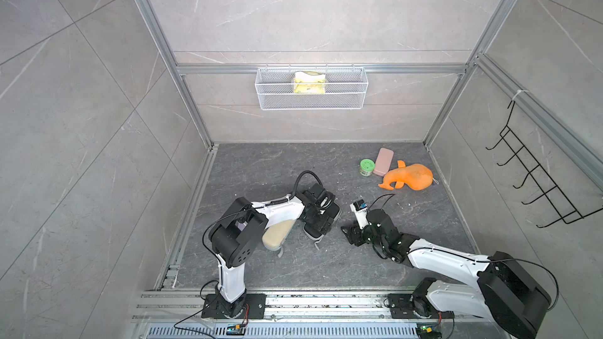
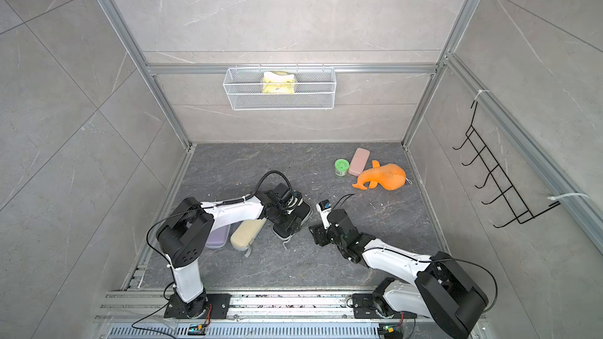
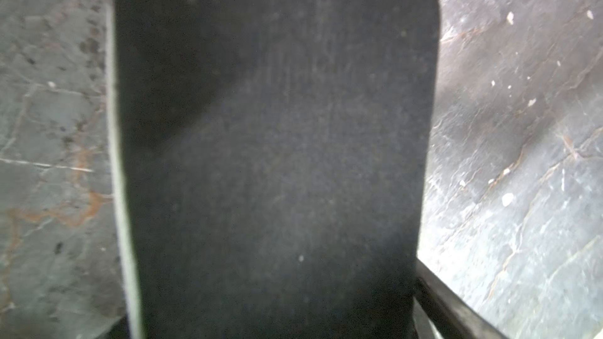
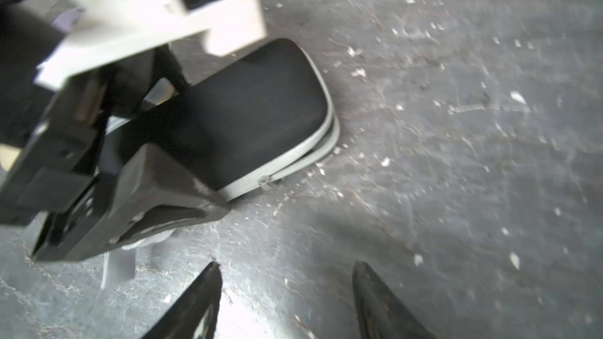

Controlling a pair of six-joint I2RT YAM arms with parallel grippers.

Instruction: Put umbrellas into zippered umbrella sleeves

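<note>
A black zippered case with a pale edge lies on the table and fills most of the left wrist view (image 3: 276, 150). My left gripper (image 1: 322, 218) is over it, a finger (image 4: 169, 194) along its near side; whether the fingers press on the case cannot be told. Just right of it, low over the table, my right gripper holds its fingers apart with nothing between them. A cream case (image 1: 278, 234) rests under the left arm, and a purple case (image 2: 218, 236) is partly covered by that arm. No loose umbrella can be made out.
At the back right lie an orange stuffed toy (image 1: 411, 177), a pink block (image 1: 383, 160) and a green-lidded tub (image 1: 366, 167). A white wire basket (image 1: 270, 88) hangs on the back wall, a black hook rack (image 1: 534, 175) on the right. The front middle is clear.
</note>
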